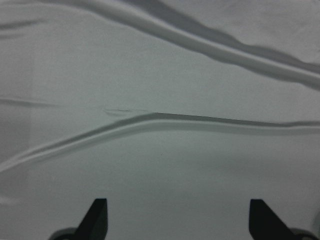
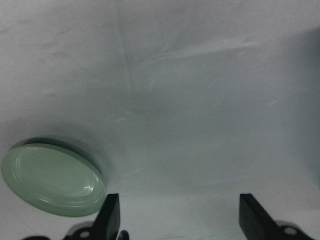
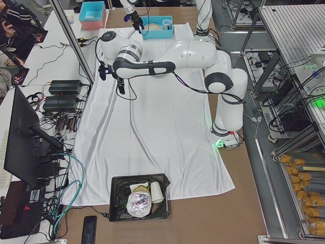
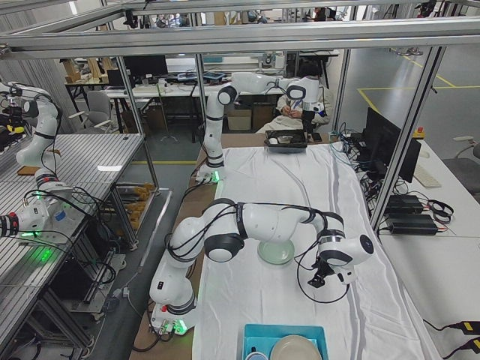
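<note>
In the camera left view, my left gripper [image 3: 112, 76] hangs over the white cloth [image 3: 147, 137]; the left wrist view shows bare, creased cloth between its open fingers. My right gripper [image 4: 323, 271] is low in the camera right view, open and empty, beside a pale green plate [image 4: 276, 253]. The plate also shows at the lower left of the right wrist view [image 2: 52, 180]. The left arm largely hides it in the camera left view.
A blue bin [image 4: 321, 336] with a beige plate and cup stands at one end. A black tray [image 3: 118, 198] with a foil-covered item and a white roll sits at the other. The cloth between is mostly clear.
</note>
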